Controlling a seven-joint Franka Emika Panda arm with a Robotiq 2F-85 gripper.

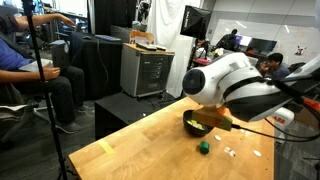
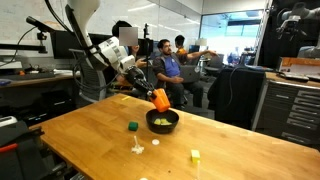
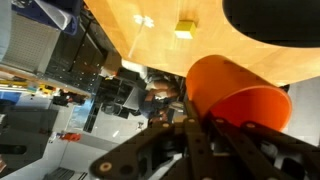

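An orange cup point(image 2: 159, 99) is tilted over the black bowl point(image 2: 170, 126) in exterior view 2. My gripper point(image 2: 151, 90) is shut on it. Seen from the wrist, the cup point(image 3: 240, 85) fills the space ahead of the dark fingers, while part of the bowl point(image 3: 270, 22) shows at the upper right. Yellowish pieces point(image 2: 161, 122) lie inside the bowl. Whether anything remains in the cup cannot be seen.
A green block point(image 2: 133, 126) stands left of the bowl in exterior view 2. Small white pieces point(image 2: 138, 149) and a yellow block point(image 2: 195, 157) lie towards the front. The table's right part is mostly clear.
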